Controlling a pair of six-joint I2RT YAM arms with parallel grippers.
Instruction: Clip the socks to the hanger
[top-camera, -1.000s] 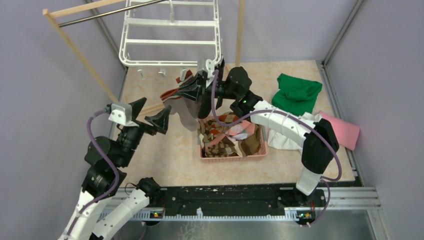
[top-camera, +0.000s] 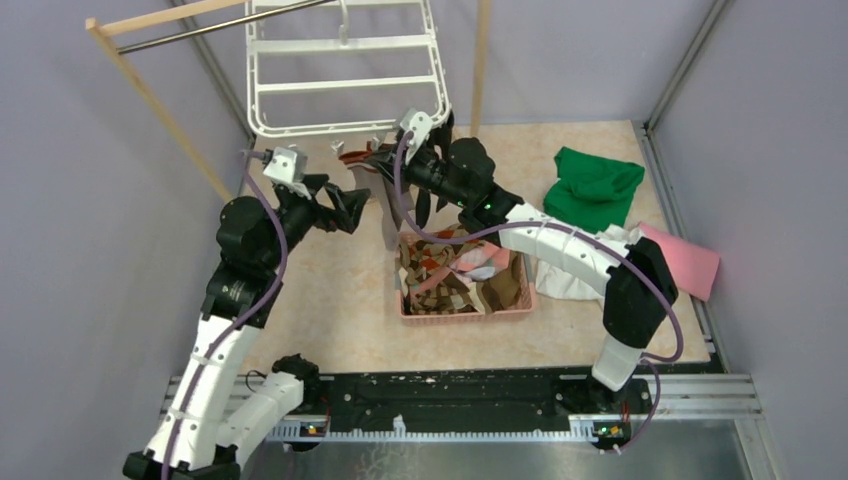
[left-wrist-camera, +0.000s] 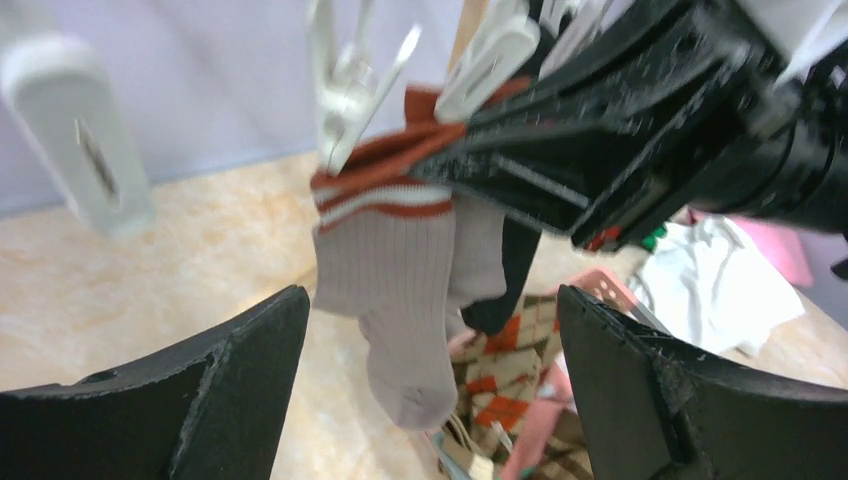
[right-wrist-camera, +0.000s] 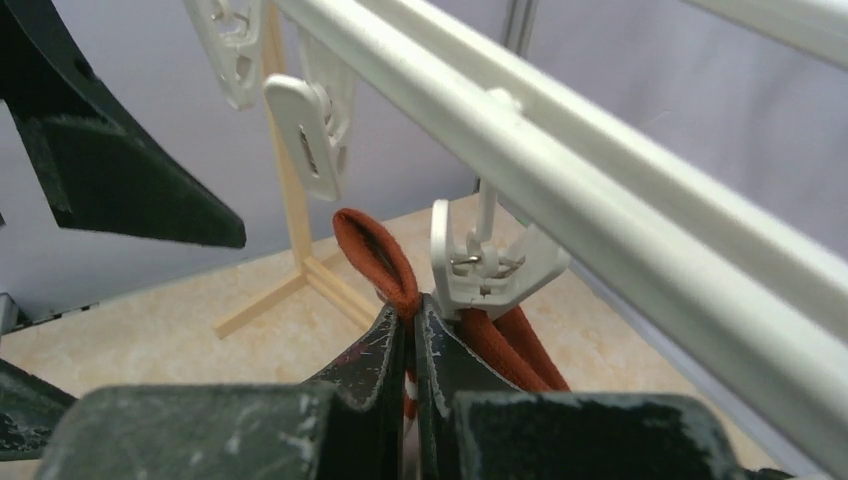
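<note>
A grey sock with a rust-red, white-striped cuff hangs below the white hanger. My right gripper is shut on a fold of that cuff. Beside it in the right wrist view, more red cuff shows at the mouth of a white clip; whether the clip grips it is unclear. In the left wrist view another clip stands right over the cuff's left end. My left gripper is open and empty, left of the sock. Its fingers frame the sock from a distance.
A pink basket of patterned socks stands below. Dark socks hang behind my right arm. Green cloth, white cloth and a pink item lie at the right. Wooden stand posts rise at the left. The table's front left is bare.
My left gripper has come right and upward in the top view, closer to the sock. My right gripper has shifted toward the back and slightly right, bringing the sock's cuff nearer the hanger's clips.
</note>
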